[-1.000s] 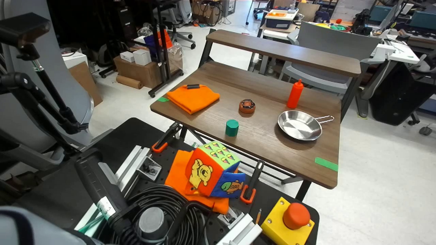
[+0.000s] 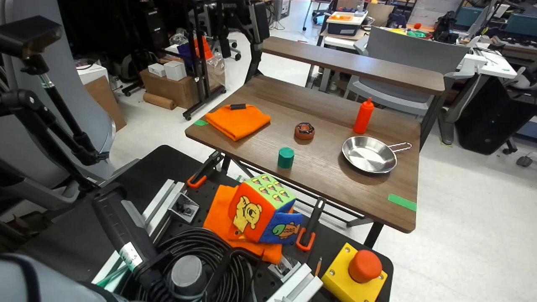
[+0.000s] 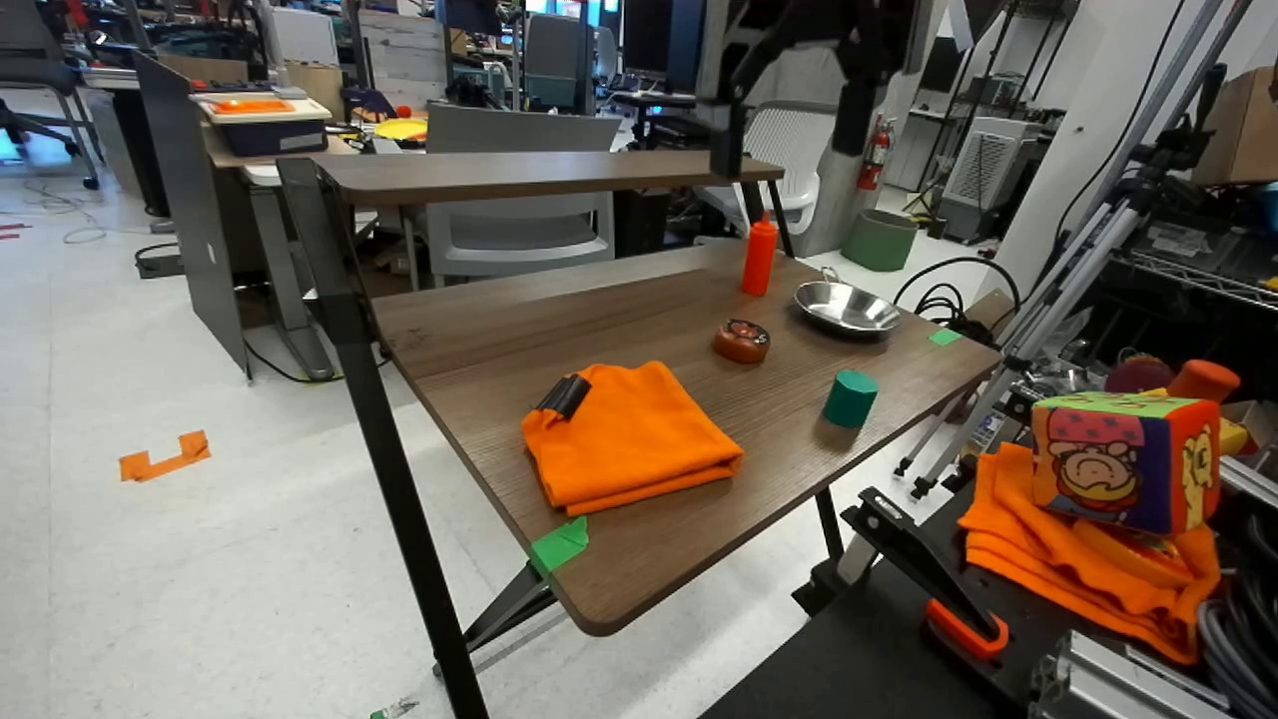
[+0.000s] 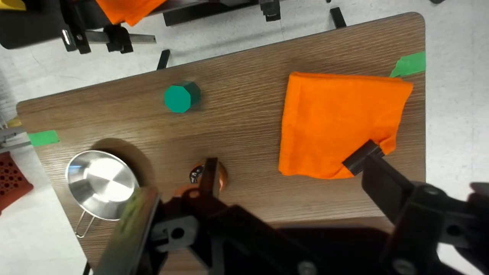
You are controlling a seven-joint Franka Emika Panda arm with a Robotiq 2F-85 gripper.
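Observation:
My gripper (image 3: 787, 138) hangs high above the table, its two fingers spread wide with nothing between them. In the wrist view one finger (image 4: 209, 178) overlaps part of a brown round item (image 4: 223, 176), while the other appears near the black clip (image 4: 362, 158) on a folded orange cloth (image 4: 339, 123). The cloth (image 2: 239, 122) lies at the table's left end in exterior view 1. A green block (image 2: 285, 158) stands near the front edge. To the right are a metal pan (image 2: 370, 154) and an upright red bottle (image 2: 363, 116).
A raised shelf (image 2: 352, 63) runs along the table's back edge. In front, a black cart (image 2: 156, 163) carries a soft picture cube (image 2: 261, 209), cables (image 2: 216, 246) and a red stop button (image 2: 365, 266). Bare tabletop (image 2: 322, 163) separates the objects.
In exterior view 1 my gripper has come into view at the top, over the table's far left corner. The objects on the table have not moved.

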